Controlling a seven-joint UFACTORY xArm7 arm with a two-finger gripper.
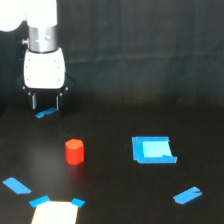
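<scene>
My gripper hangs pointing down at the upper left, below the white hand. Its two dark fingers stand apart, and nothing shows between them. A red block, six-sided in outline, sits on the dark table nearer the camera and a little to the right of the gripper, clear of it. Right of the block lies a pale light-blue square edged with blue tape.
Near the bottom edge is a bright cream square with blue tape at its upper corners. Loose blue tape strips lie at the left, the lower right and behind the gripper's tips. Between these the black table is bare.
</scene>
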